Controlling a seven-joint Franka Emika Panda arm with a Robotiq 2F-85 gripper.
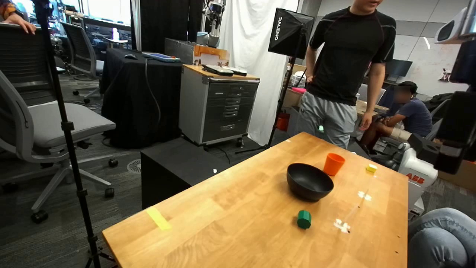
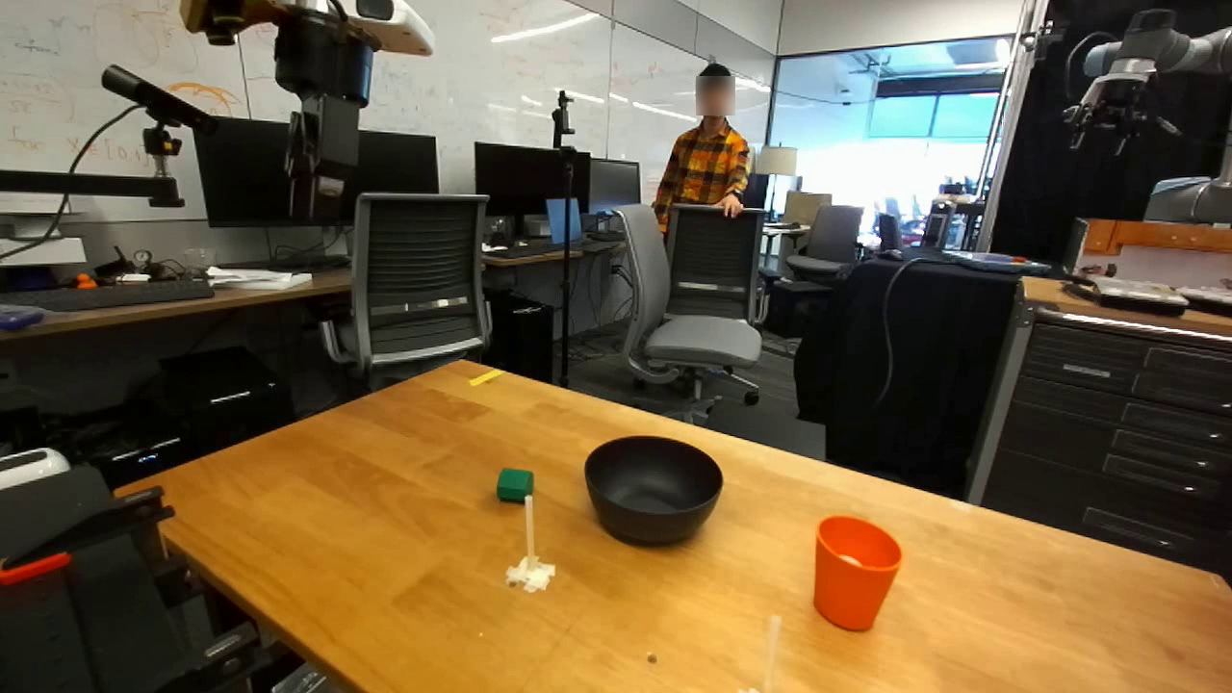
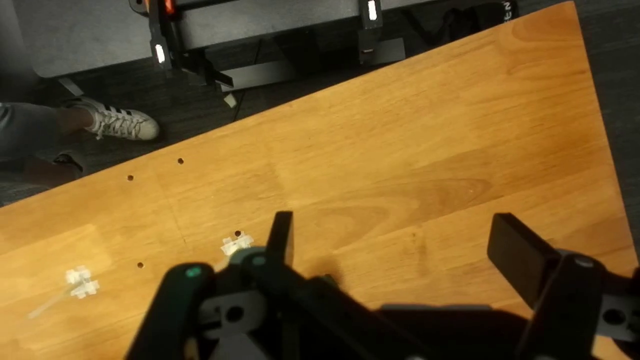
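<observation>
My gripper stands open, its two fingers wide apart with only bare wood visible beyond them. From the second exterior view, the gripper hangs well above the table, away from every object. A green block lies on the wood, near a black bowl. Beyond the bowl an orange cup stands upright, with something pale inside it in the second exterior view. Farther along the table is a small yellow block. The wrist view does not show the bowl or cup.
Two thin pale sticks rise from white tape patches on the table, one stick near the green block. Yellow tape marks the far end of the wooden table. A person stands close to the table. Much of the tabletop is clear.
</observation>
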